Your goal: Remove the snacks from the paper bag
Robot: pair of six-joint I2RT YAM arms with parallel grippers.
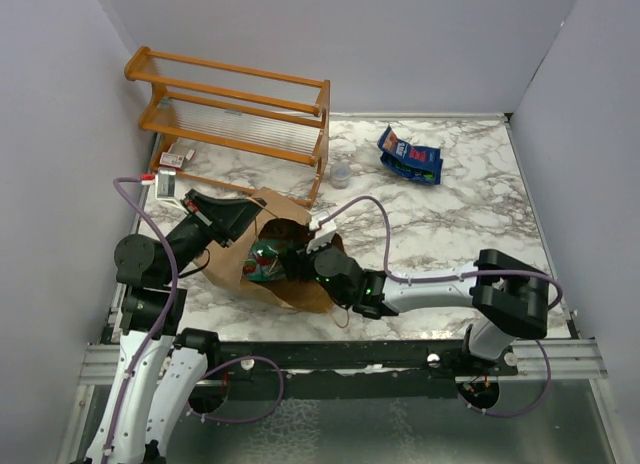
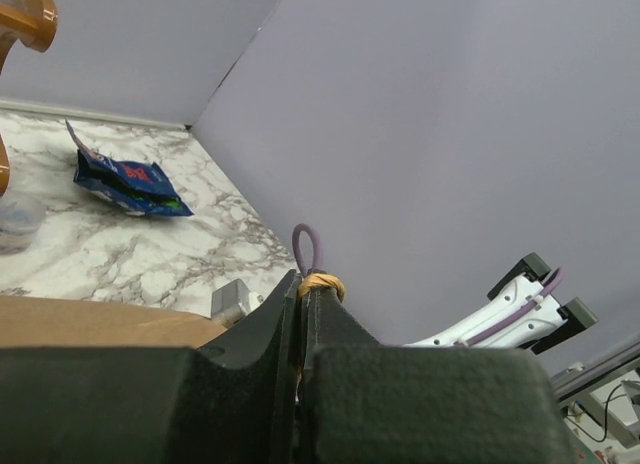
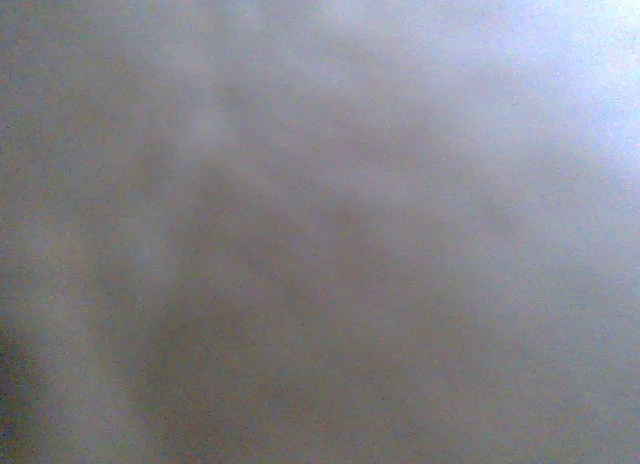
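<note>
The brown paper bag [image 1: 230, 274] lies open on the marble table, a green snack pack [image 1: 266, 260] inside it. My left gripper [image 1: 244, 205] is held above the bag's left side, shut on a twisted paper handle [image 2: 322, 283], which also shows taut in the top view. My right gripper [image 1: 296, 260] reaches into the bag's mouth at the pack's right end; its fingertips are hidden. The right wrist view is a close, blurred brownish-grey surface.
A wooden rack [image 1: 225, 124] stands at the back left, with a small clear cup [image 1: 339, 174] beside it. A blue snack pack [image 1: 410, 157] lies at the back right. Marble table is otherwise bare on the right.
</note>
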